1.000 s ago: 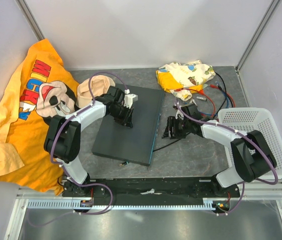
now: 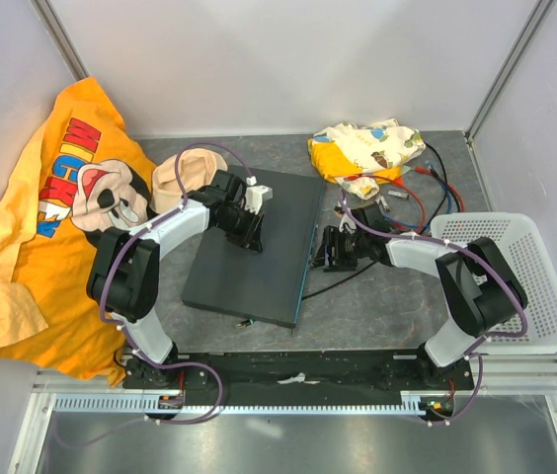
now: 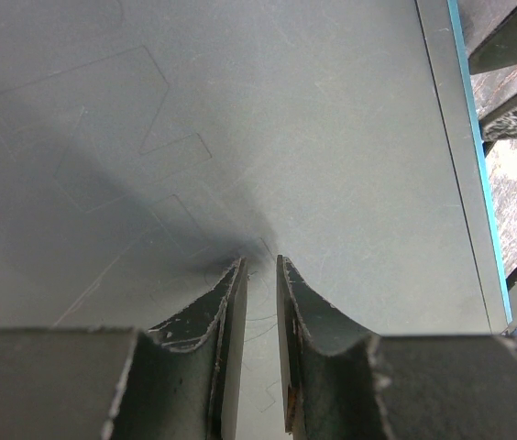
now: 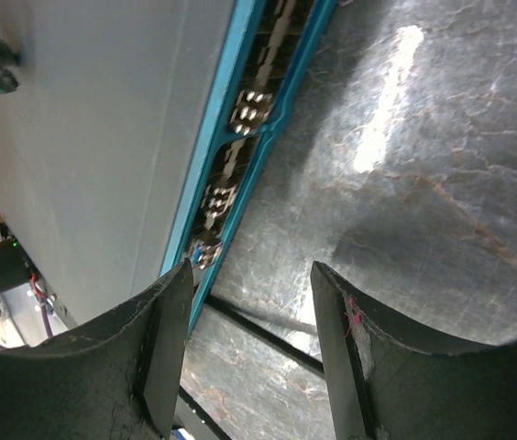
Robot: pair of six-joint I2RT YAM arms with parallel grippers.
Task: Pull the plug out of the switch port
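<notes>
A large dark grey switch (image 2: 249,276) lies flat in mid-table. My left gripper (image 2: 253,243) is over its top; in the left wrist view its fingertips (image 3: 236,268) are slightly apart with only the panel beneath. My right gripper (image 2: 328,259) is beside the switch's right side, low; in the right wrist view its fingers are open around empty space near the blue-rimmed port strip (image 4: 226,174). A black cable (image 4: 277,339) runs from the lower end of that strip, where a plug may sit; it is too small to tell clearly.
A white basket (image 2: 545,281) stands at the right. A patterned cloth (image 2: 367,148) and tangled cables (image 2: 437,197) lie at the back right. An orange towel (image 2: 37,247) covers the left; a beige fabric item (image 2: 175,168) is behind the left arm.
My right gripper has moved left toward the switch's port side. The left arm appears unchanged.
</notes>
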